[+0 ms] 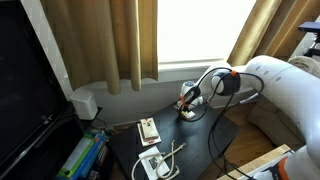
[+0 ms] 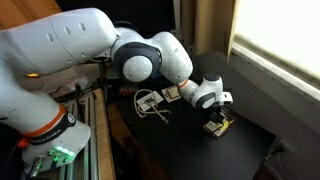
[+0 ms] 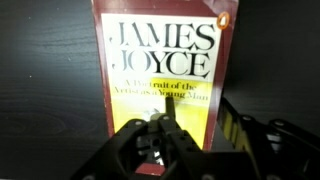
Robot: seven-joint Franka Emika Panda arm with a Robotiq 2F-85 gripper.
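Note:
A James Joyce paperback (image 3: 162,75), with a dark red border and a white and yellow cover, lies face up on the dark table in the wrist view. My gripper is over its lower right part, with its fingers apart. One finger (image 3: 169,108) shows against the yellow cover, the other beside the book's right edge; whether either touches it is unclear. From outside, the book (image 2: 217,127) appears small below the gripper (image 2: 212,113). The arm partly covers the book (image 1: 187,115) in the other exterior view.
Left of the arm, a second pale book or box (image 1: 149,131) lies on the table, with a white cable (image 1: 169,160) near it. A curtained wall and window stand behind. Dark tabletop (image 2: 190,153) is clear in front of the book.

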